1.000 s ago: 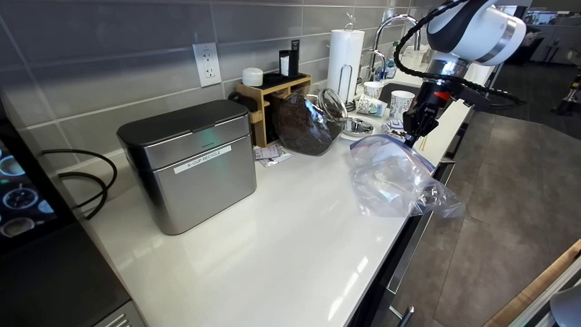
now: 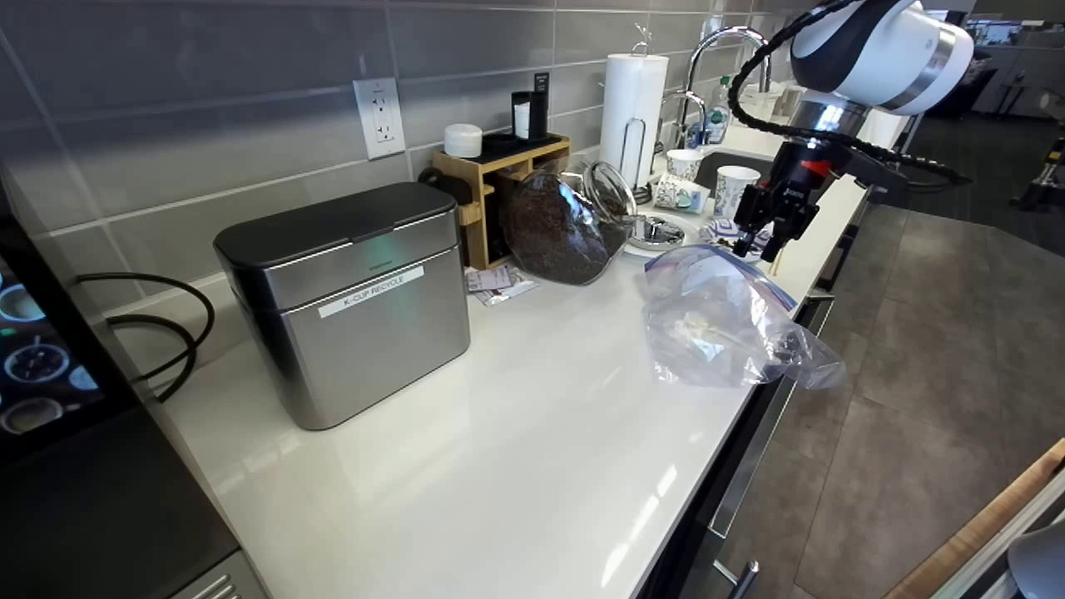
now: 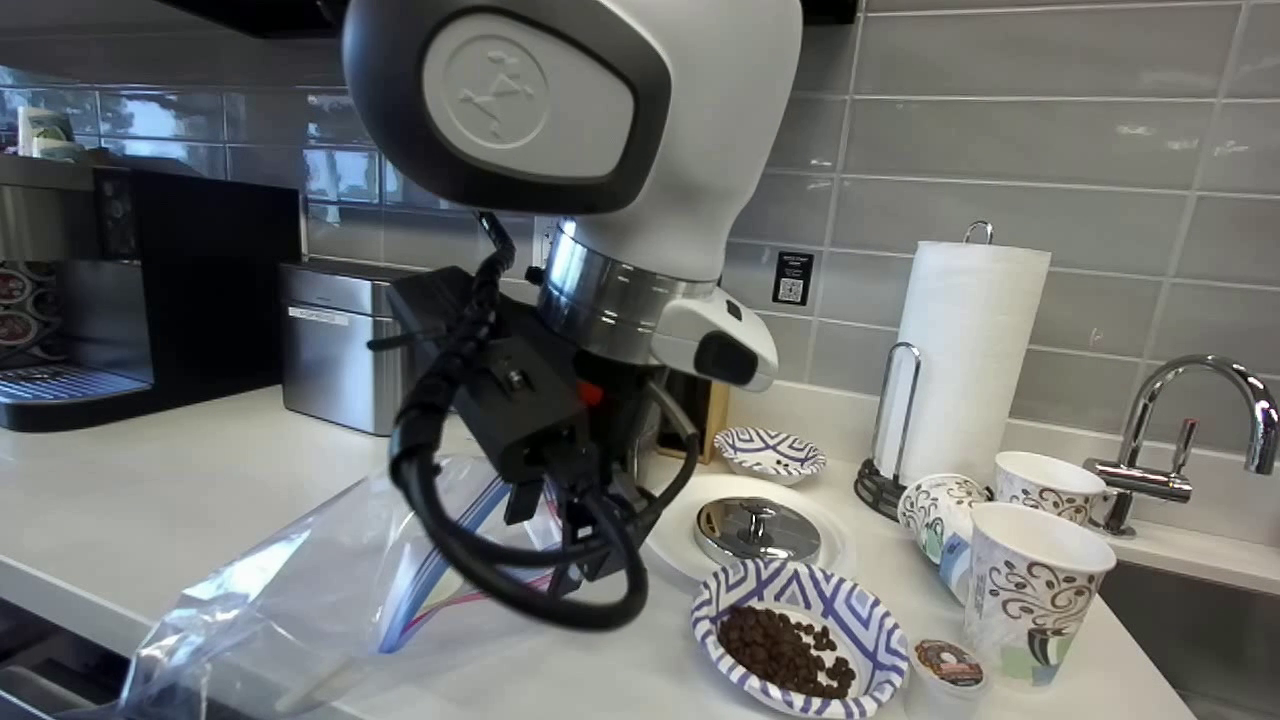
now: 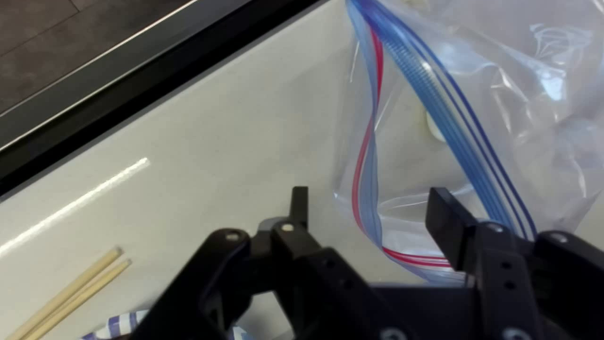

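A clear zip bag (image 2: 704,324) lies at the front edge of the counter, part of it hanging over. Its mouth, with blue and red zip strips (image 3: 420,588), is spread open toward my gripper (image 2: 755,249). In the wrist view my gripper is open, its fingers well apart. The bag's near rim (image 4: 366,170) shows below the gap and the blue strip (image 4: 453,136) runs past the right finger. No hold on the bag shows. Inside the bag, something small and pale (image 4: 434,128) is partly visible.
A patterned bowl of coffee beans (image 3: 780,642), a silver lid (image 3: 758,528) on a plate and paper cups (image 3: 1034,588) crowd the sink side. Wooden sticks (image 4: 73,294) lie close by. The counter before the steel bin (image 2: 379,329) is clear.
My gripper has risen slightly off the bag's mouth and its fingers have spread from close together. The bag's overhanging end has shifted a little back and up.
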